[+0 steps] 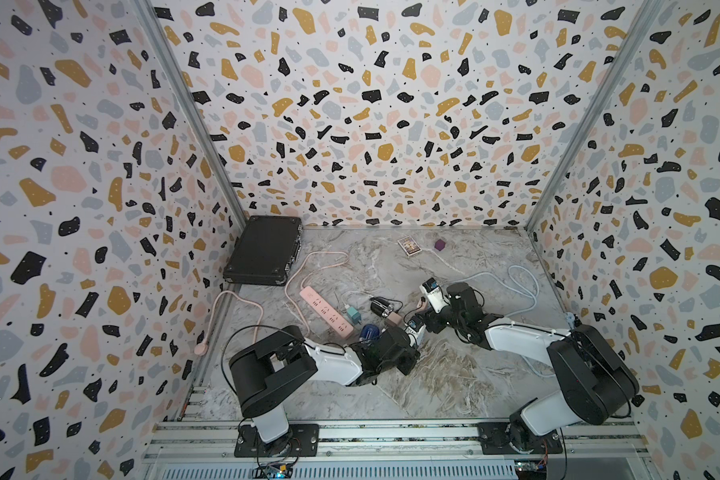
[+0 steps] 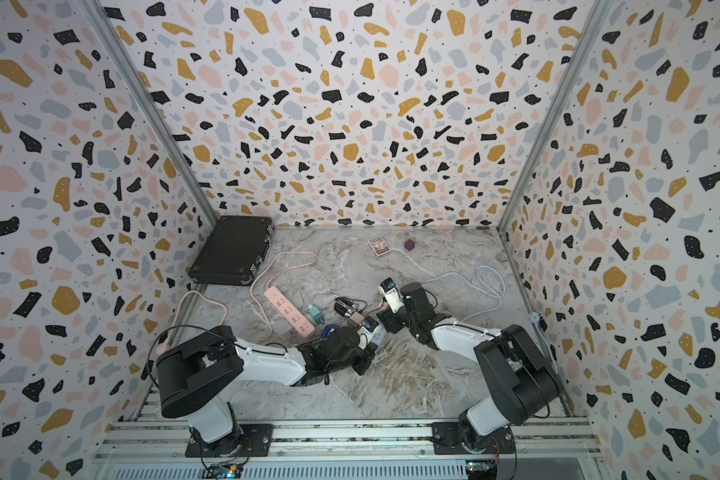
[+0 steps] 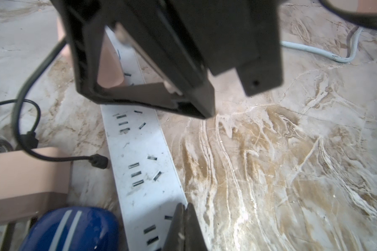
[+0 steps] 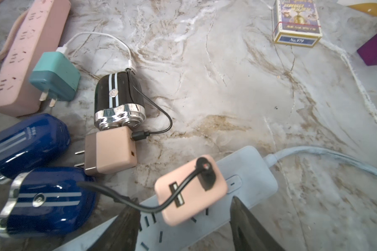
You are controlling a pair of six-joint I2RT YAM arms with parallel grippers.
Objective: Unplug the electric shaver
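Note:
A pink charger [image 4: 188,192] with a black cable [image 4: 155,205] stands over the pale blue power strip [image 4: 247,175]; I cannot tell whether its prongs are seated. My right gripper is open, its fingers on either side of that charger, not visibly pressing on it. In the left wrist view the cable's connector [image 3: 99,161] hangs loose beside the strip. My left gripper is shut at the strip's edge, nothing showing between its fingertips. Two blue shavers [image 4: 50,200] lie left of the strip, and a black shaver [image 4: 119,96] lies behind them.
A second pink charger [image 4: 113,150] lies by the black shaver, prongs exposed. Nearby are a teal charger [image 4: 56,75] and a pink strip [image 4: 29,58]. A card box [image 4: 297,21] and purple block [image 4: 375,48] sit farther back. A black case [image 1: 264,249] stands back left.

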